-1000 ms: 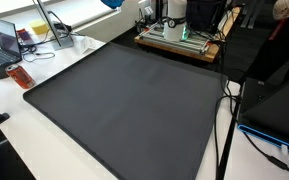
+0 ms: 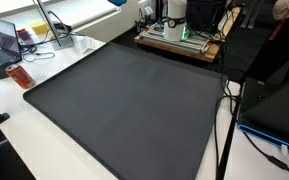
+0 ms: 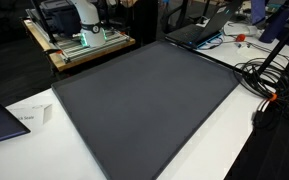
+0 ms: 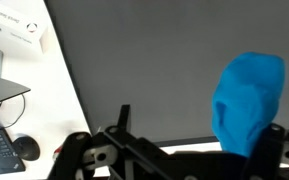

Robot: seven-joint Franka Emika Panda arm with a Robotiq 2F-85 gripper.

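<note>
A large dark grey mat (image 2: 134, 100) covers the middle of the white table, its surface bare; the same mat (image 3: 144, 105) is bare in exterior view 2. From above, the wrist view has the mat (image 4: 154, 60) under my open gripper. A soft-looking blue thing (image 4: 249, 98) shows at the right finger and covers part of it; whether it touches or hangs from that finger I cannot tell. A blue patch (image 2: 117, 2) is cut off by the top edge of exterior view 1. The gripper cannot be made out in exterior view 2.
An orange-red can (image 2: 20, 76) stands left of the mat, near a laptop (image 2: 9, 40). A white box (image 4: 14, 28) and a dark mouse (image 4: 26, 147) lie beside the mat. Tangled cables (image 3: 269, 80) run along the right in exterior view 2.
</note>
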